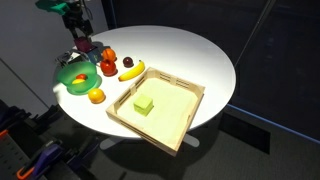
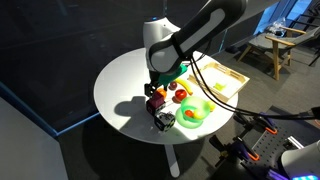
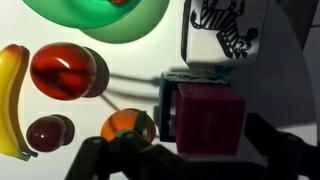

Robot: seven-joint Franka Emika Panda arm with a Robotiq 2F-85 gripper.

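Note:
A dark red box [image 3: 208, 120] stands below my gripper in the wrist view, between the two dark fingers, which are spread apart. Nothing shows the fingers gripping it; the fingers look open. Blue and white edges of another box [image 3: 170, 98] show beside and behind the red one. In exterior view 1 my gripper [image 1: 83, 34] hangs at the table's far left, right above the dark red box [image 1: 82, 45]. Exterior view 2 has the red box [image 2: 155, 103] under the arm, its contact with the fingers too small to tell.
A zebra-print box [image 3: 222, 30] is close by. Near it are an orange tomato-like fruit [image 3: 127, 124], a red tomato [image 3: 63, 70], a small dark fruit [image 3: 47, 133], a banana [image 1: 132, 71] and a green bowl [image 1: 78, 76]. The wooden tray [image 1: 180, 112] holds a yellow-green block. Beyond the banana, the table holds the wooden tray.

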